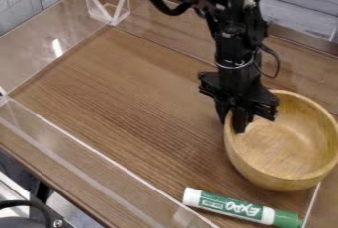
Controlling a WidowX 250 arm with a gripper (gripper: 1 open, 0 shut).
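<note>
The black gripper [235,114] points down at the left rim of a large yellow bowl [294,151] on the right of the wooden tray, its fingers shut on that rim. The fingertips are partly hidden against the rim.
A green and white Expo marker [240,208] lies at the bottom right, below the bowl. The wooden floor [117,102] to the left is clear, bordered by clear plastic walls.
</note>
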